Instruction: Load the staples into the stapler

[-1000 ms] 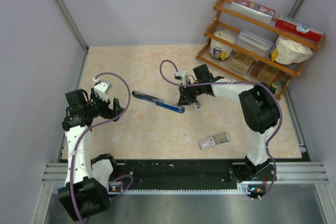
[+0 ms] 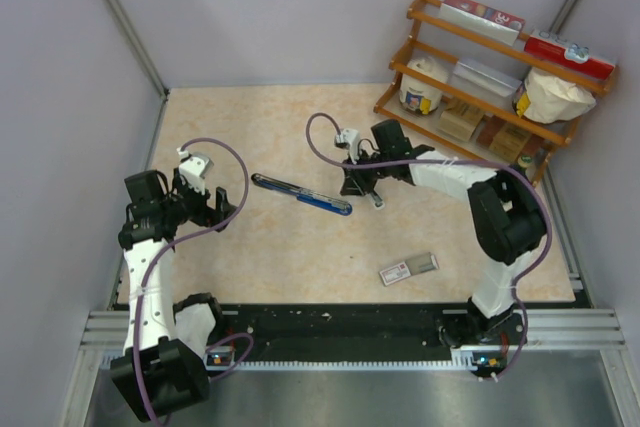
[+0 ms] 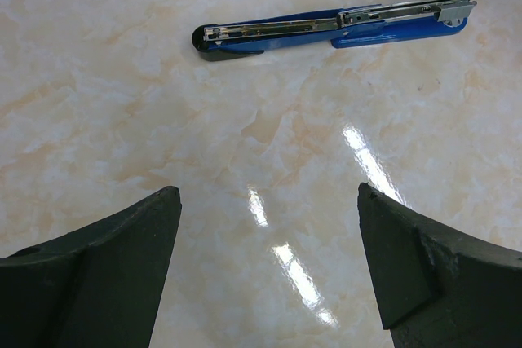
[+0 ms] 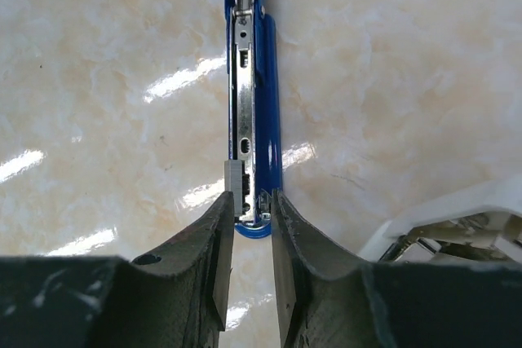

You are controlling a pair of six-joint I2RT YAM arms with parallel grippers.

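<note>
The long blue stapler [image 2: 302, 193] lies open on the table, its metal staple channel [image 4: 243, 103] bare in the right wrist view. Above the channel's near end, a short grey strip of staples [image 4: 234, 178] shows at the fingertips of my right gripper, which is shut on it. Whether the strip touches the channel cannot be told. My left gripper is wide open over bare table, well to the left of the stapler [image 3: 302, 32], with nothing between its fingers.
A small white open container [image 4: 408, 222] with metal pieces inside sits beside my right gripper. A white and grey box [image 2: 410, 269] lies at the front right. The wooden shelf [image 2: 490, 97] occupies the back right corner. Front-centre table is clear.
The right gripper has shifted very slightly to the right, and its arm has swung a little rightward. The stapler and the left arm stay in place.
</note>
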